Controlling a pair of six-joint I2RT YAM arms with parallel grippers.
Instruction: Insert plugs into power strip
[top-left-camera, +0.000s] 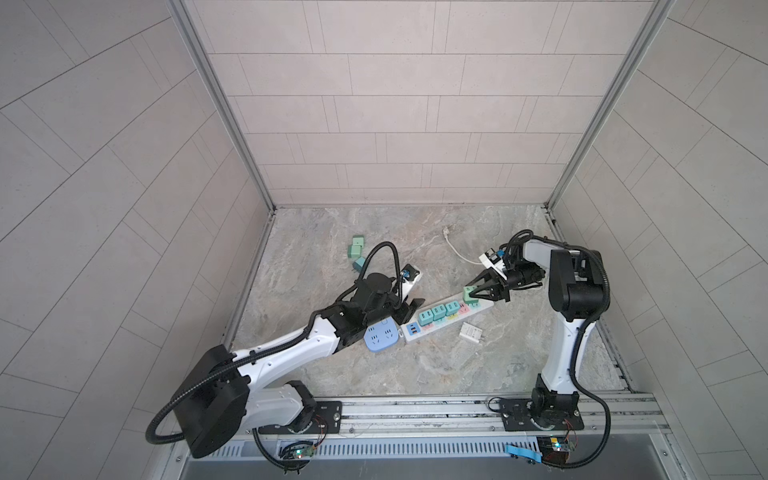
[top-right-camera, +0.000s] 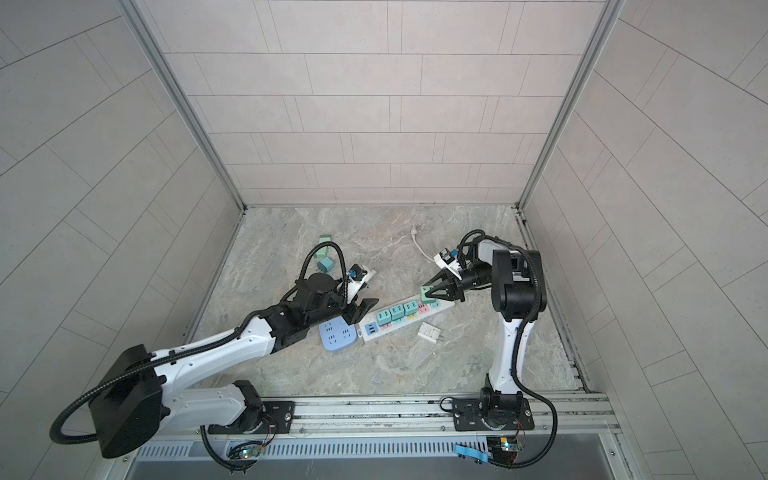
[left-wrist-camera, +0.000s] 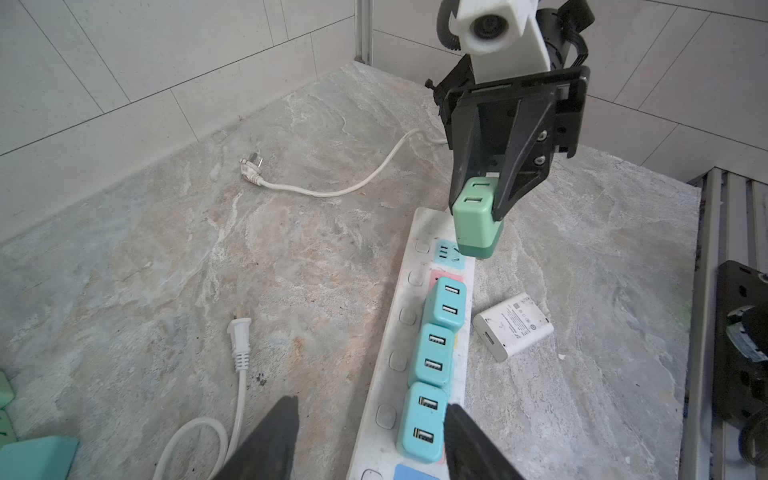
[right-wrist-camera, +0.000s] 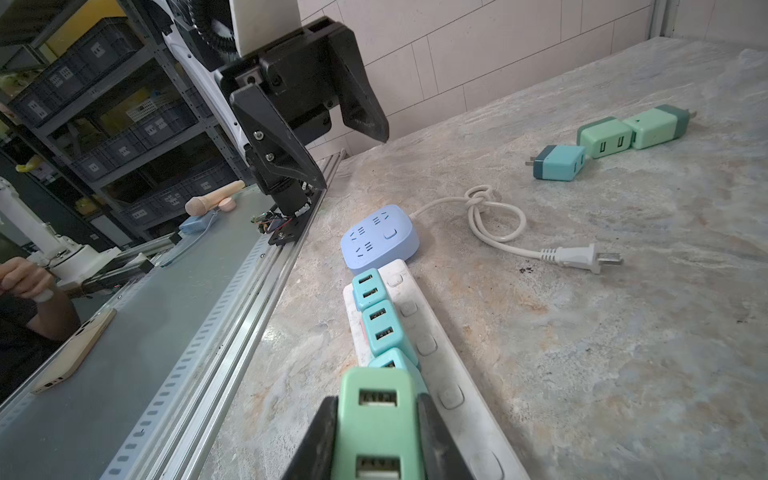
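A white power strip (left-wrist-camera: 384, 376) lies at mid table with three teal plugs (left-wrist-camera: 432, 352) in a row on it. My right gripper is shut on a green plug (right-wrist-camera: 377, 424), held upright over the strip's far-end socket (left-wrist-camera: 449, 256); whether it is seated is unclear. My left gripper stands open above the strip's near end, nothing seen between its fingertips. More green plugs (right-wrist-camera: 652, 126) and a teal plug (right-wrist-camera: 564, 162) lie loose at the back left.
A blue round-cornered strip (right-wrist-camera: 380, 238) sits at the near end beside a white cord plug (right-wrist-camera: 576, 257). A white charger (left-wrist-camera: 512, 326) lies in front of the strip, a cable (left-wrist-camera: 336, 190) behind it. The back of the table is mostly clear.
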